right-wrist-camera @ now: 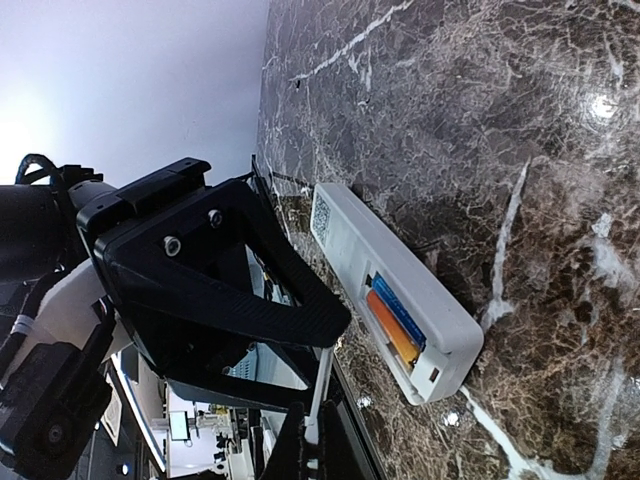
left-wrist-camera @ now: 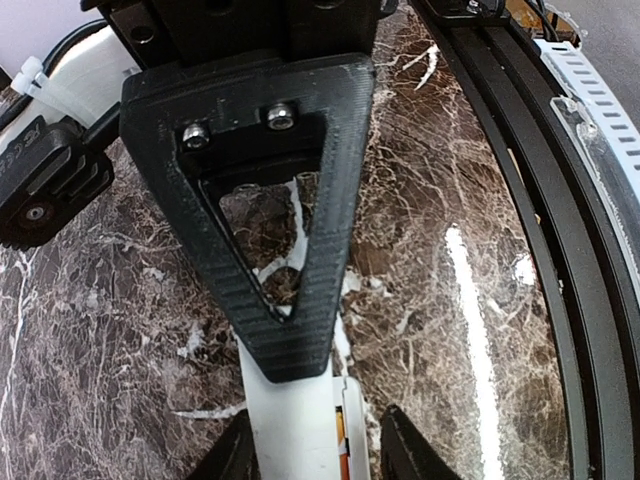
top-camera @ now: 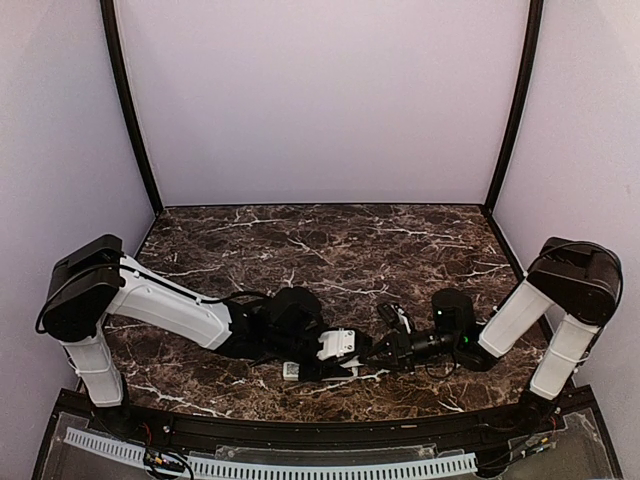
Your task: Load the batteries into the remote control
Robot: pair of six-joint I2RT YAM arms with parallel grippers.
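The white remote control (right-wrist-camera: 370,260) lies on the dark marble table, its battery compartment open, with a blue battery (right-wrist-camera: 398,310) and an orange battery (right-wrist-camera: 392,328) inside. In the top view my left gripper (top-camera: 335,365) is over the remote's middle, hiding much of it. In the left wrist view its fingertips (left-wrist-camera: 395,440) are at the bottom, around the remote's middle; how far open is unclear. My right gripper is at the right end, shut, with a thin white strip, possibly the cover's edge, visible by its fingertips.
The table's front rail (top-camera: 320,426) runs close in front of the remote. The back of the marble table (top-camera: 320,240) is clear.
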